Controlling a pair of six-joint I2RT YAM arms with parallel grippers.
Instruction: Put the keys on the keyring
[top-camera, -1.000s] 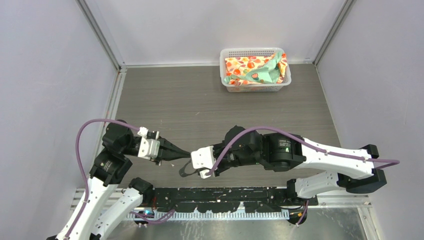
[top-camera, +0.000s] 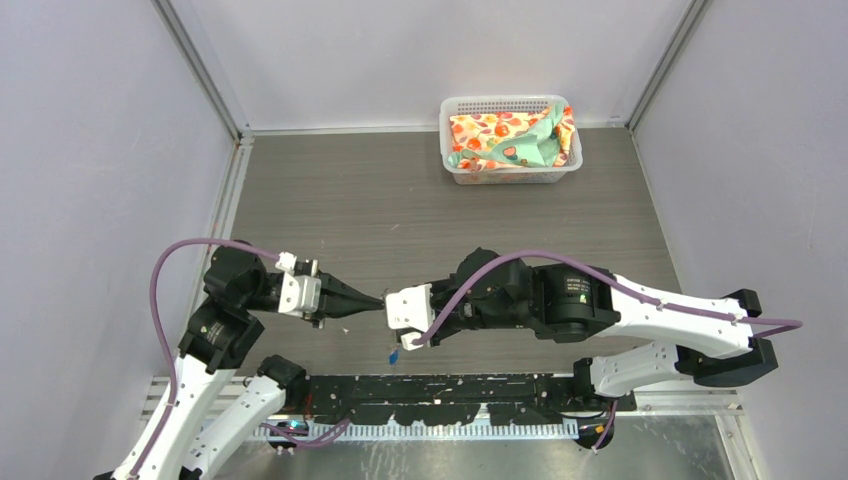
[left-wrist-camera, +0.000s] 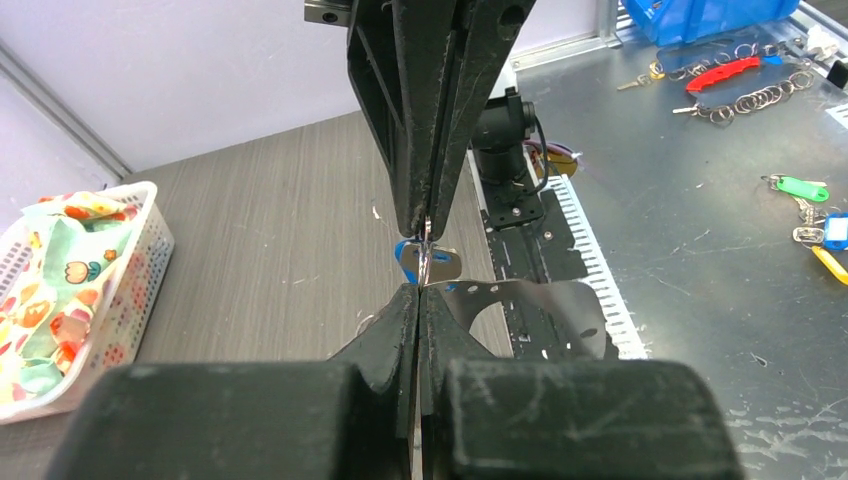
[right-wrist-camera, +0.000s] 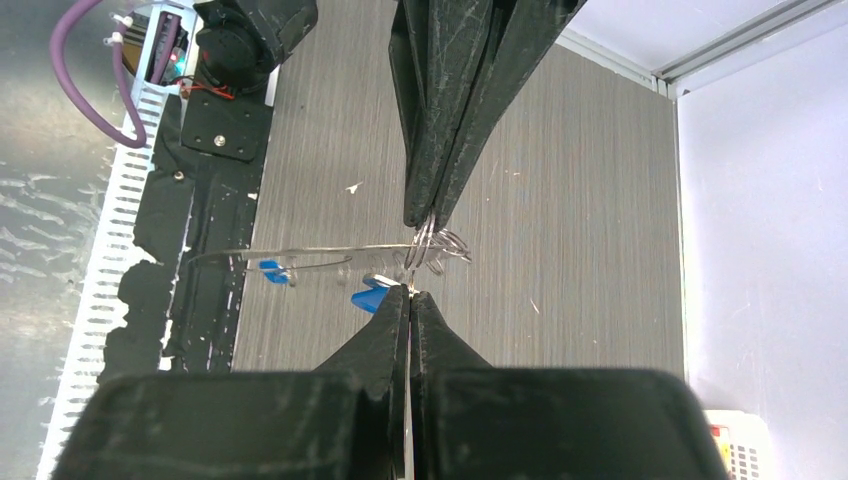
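Note:
The metal keyring (left-wrist-camera: 424, 260) is a cluster of thin loops between my two grippers' tips. My left gripper is shut, with a thin ring at its fingertips. My right gripper is shut too, the wire loops (right-wrist-camera: 425, 240) at its tips; which loop each tip grips is hard to tell. A blue-headed key (right-wrist-camera: 370, 298) hangs below the rings, and a blurred silver piece (left-wrist-camera: 540, 310) hangs beside them. In the top view the meeting point is mostly hidden by the right wrist, with a blue bit (top-camera: 394, 356) showing below.
A white basket (top-camera: 510, 175) with patterned cloth stands at the back right. The brown floor (top-camera: 340, 190) around it is clear. Other key bunches (left-wrist-camera: 750, 100) and a blue bin (left-wrist-camera: 700, 20) appear on the metal surface in the left wrist view.
The dark hanging piece below the grippers has swung down and out of sight in the top view, and a blue piece now shows. The arms have shifted very slightly.

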